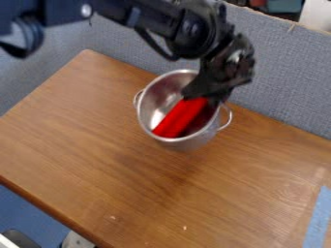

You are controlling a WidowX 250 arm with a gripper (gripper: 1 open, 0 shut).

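Observation:
A steel pot [195, 136] with two wire handles is at the back of the wooden table, tilted toward the front, with a long red object [176, 118] inside it. My black gripper [218, 95] is at the pot's upper right rim, partly over the opening. Its fingertips are dark and small here, so I cannot see clearly what is between them.
The wooden table [91, 155] is clear to the left, front and right. A grey padded wall [285, 87] runs along the back, close behind the pot. A blue strip [316, 218] lies at the right edge.

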